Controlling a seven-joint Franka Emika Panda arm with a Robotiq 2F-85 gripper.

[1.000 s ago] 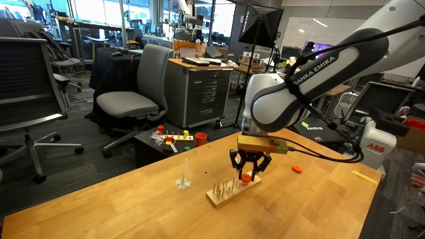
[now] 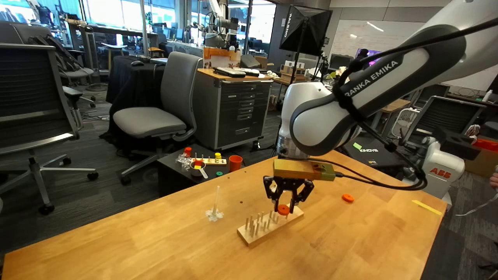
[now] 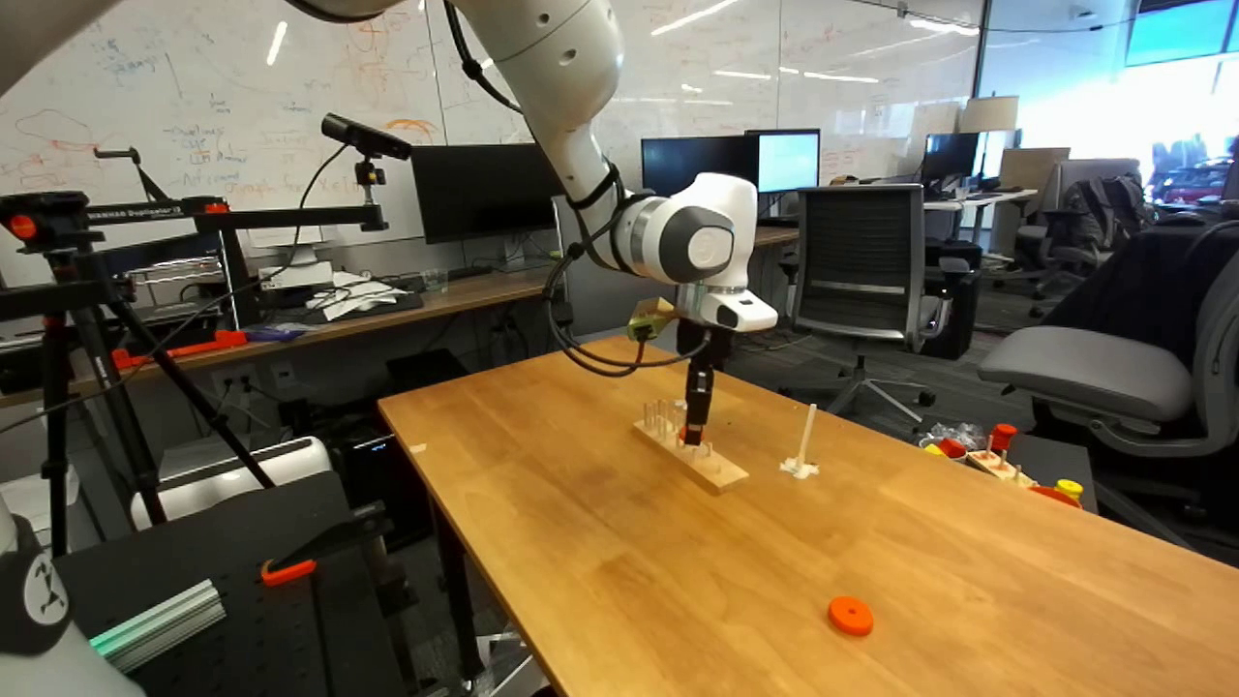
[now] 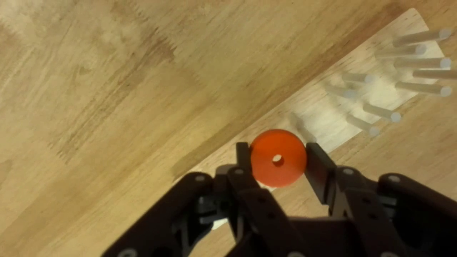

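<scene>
An orange disc (image 4: 268, 173) with a small centre hole is pinched between the black fingers of my gripper (image 2: 283, 209), one on either side. Under it lies the wooden peg board (image 3: 714, 469), its pegs grouped toward the end away from the disc. In the wrist view one peg (image 4: 303, 127) stands just beside the disc, close to a fingertip. Something pale shows in the disc's hole; whether that is a peg tip or the board I cannot tell. A second orange disc (image 3: 850, 616) lies flat on the table.
A single upright rod (image 2: 216, 200) is fixed to the wooden table (image 2: 140, 233) by a whitish base. Yellow tape (image 2: 426, 207) marks one edge. On a low black side table stand an orange cup (image 2: 235, 163) and small toys. Much of the tabletop is clear.
In exterior view 1 my gripper has shifted slightly left with the disc. The peg board has slid left and toward the camera too. The loose disc and the rod stay put.
</scene>
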